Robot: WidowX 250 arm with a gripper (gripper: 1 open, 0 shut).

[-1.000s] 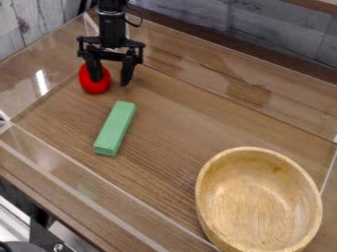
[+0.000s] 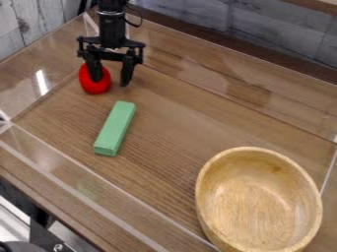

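Note:
My black gripper point(image 2: 110, 61) hangs at the top left over the wooden table, its two fingers pointing down. A red round object point(image 2: 95, 83) sits at its left finger, partly behind it; I cannot tell whether the gripper holds it. A green rectangular block point(image 2: 116, 128) lies below, apart from the gripper.
A large yellow bowl point(image 2: 258, 167) occupies the lower right. The middle and upper right of the table point(image 2: 224, 94) are clear. A wall stands along the back left.

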